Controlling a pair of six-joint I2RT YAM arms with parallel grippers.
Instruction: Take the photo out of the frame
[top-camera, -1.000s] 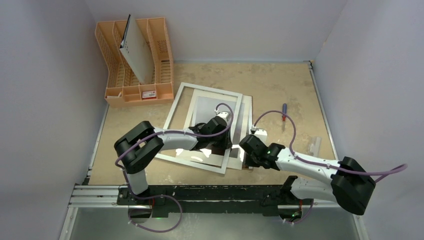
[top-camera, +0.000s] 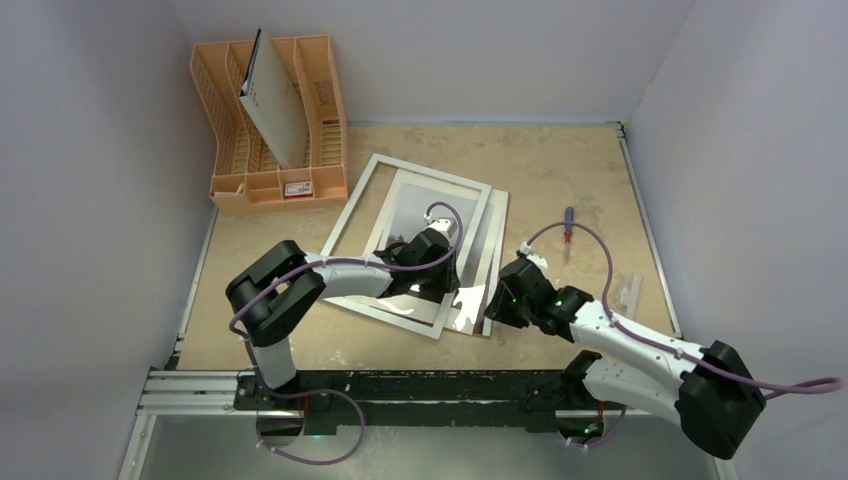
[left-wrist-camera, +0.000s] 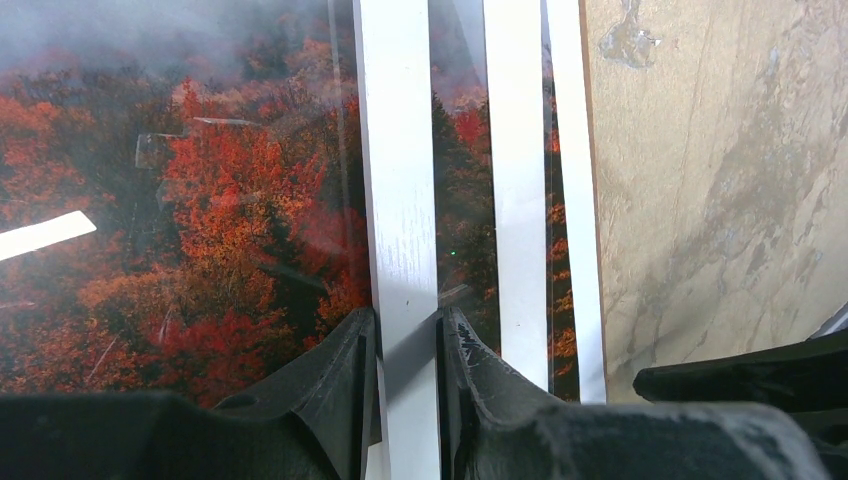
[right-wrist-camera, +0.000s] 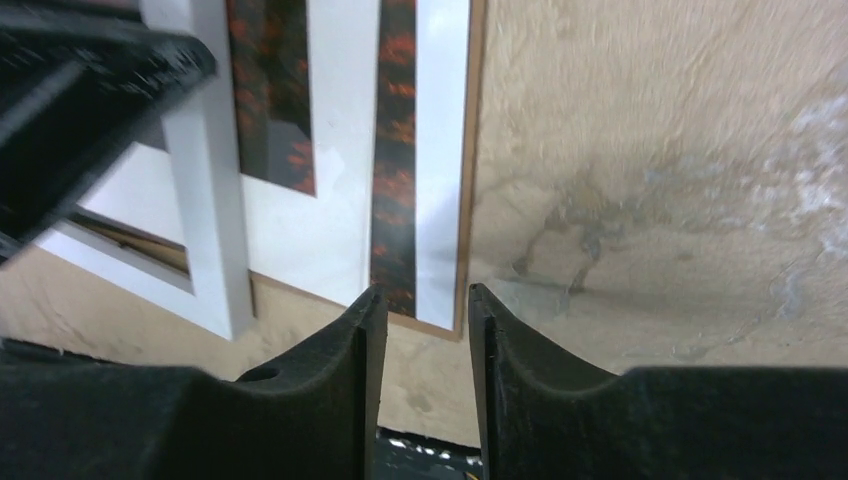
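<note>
A white frame (top-camera: 355, 200) lies over photo sheets and panels showing a red autumn forest (left-wrist-camera: 220, 230). My left gripper has its fingers on either side of a white frame bar (left-wrist-camera: 400, 150), apparently touching it; whether it grips is unclear. My right gripper is at the near right corner of the lower panel (right-wrist-camera: 440, 230), fingers apart, with nothing visibly held. The left arm's housing (right-wrist-camera: 90, 120) covers part of the frame in the right wrist view.
A screwdriver (top-camera: 568, 217) and a clear strip (top-camera: 630, 295) lie at the right. An orange organiser (top-camera: 225, 200) with a white binder stands at the back left. Bare board lies behind and right of the frame.
The frame and panels moved slightly between a second ago and now; the left arm barely moved.
</note>
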